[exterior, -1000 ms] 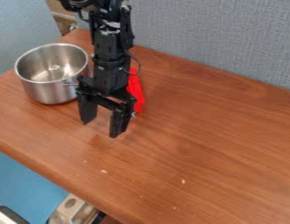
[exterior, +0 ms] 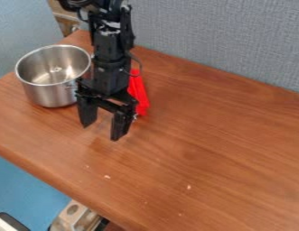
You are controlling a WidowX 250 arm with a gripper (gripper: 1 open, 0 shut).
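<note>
My black gripper (exterior: 102, 121) hangs low over the wooden table, left of centre, with its two fingers spread open and nothing visible between them. A steel pot (exterior: 44, 78) stands at the left, beside the arm. Behind the gripper, partly hidden by it, lies a red object (exterior: 138, 96); what it is cannot be made out.
The wooden table (exterior: 224, 144) is clear across its right half and front. A grey padded wall (exterior: 224, 36) runs along the back. A light blue surface (exterior: 25, 180) shows beyond the left edge, with a metal fitting (exterior: 73, 215) at the front left.
</note>
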